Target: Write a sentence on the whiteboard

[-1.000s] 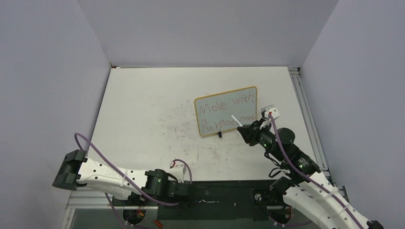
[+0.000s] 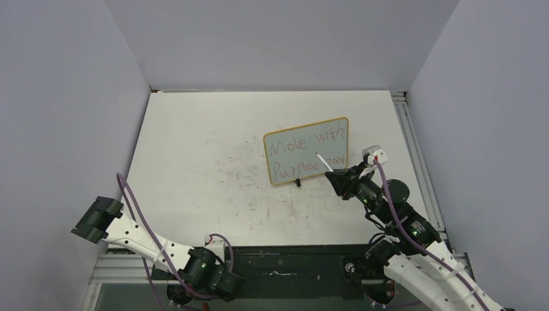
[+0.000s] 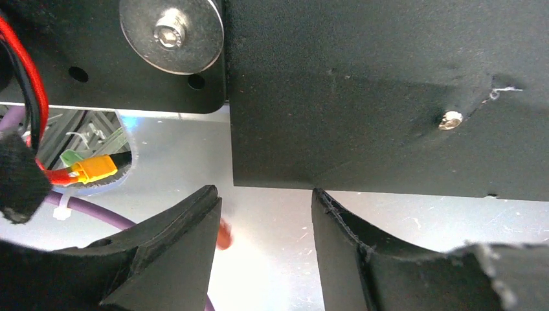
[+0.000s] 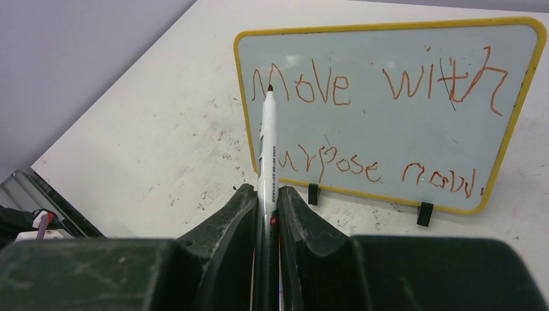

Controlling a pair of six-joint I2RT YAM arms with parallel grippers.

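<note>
The yellow-edged whiteboard (image 2: pixel 304 150) stands on the white table, with "Move with Purpose now." written across it in red. My right gripper is shut on a white marker (image 4: pixel 267 139). The marker's dark tip points up and away from my fingers, overlapping the letters in the right wrist view; whether it touches the board cannot be told. Over the table's dark front edge, my left gripper stands open, nothing between its fingers. Behind its left finger, a blurred reddish object (image 3: pixel 224 234) is partly hidden.
Black clips (image 4: pixel 425 214) sit on the board's near edge. A dark panel (image 3: pixel 388 149) runs along the table front, close to my left fingers. Purple cables (image 2: pixel 145 223) loop over the left arm. The table's left half is free.
My left arm has drawn left and toward the front edge, its forearm tilting. The right arm has shifted slightly right, still with the marker. The board and writing look the same.
</note>
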